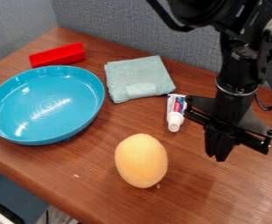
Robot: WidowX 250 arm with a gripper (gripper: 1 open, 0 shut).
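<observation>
My black gripper (219,150) hangs low over the right side of the wooden table, fingertips pointing down; whether it is open or shut is not clear from this angle. A white toothpaste tube (174,116) with blue and red print lies just left of the gripper, partly behind its body. A yellow mango-like oval (141,161) lies in the lower middle, left of and nearer than the gripper.
A blue plate (42,107) fills the left of the table. A red block (58,54) and a folded grey-green cloth (137,79) lie at the back. The front right is clear; the table's edge runs along the lower left.
</observation>
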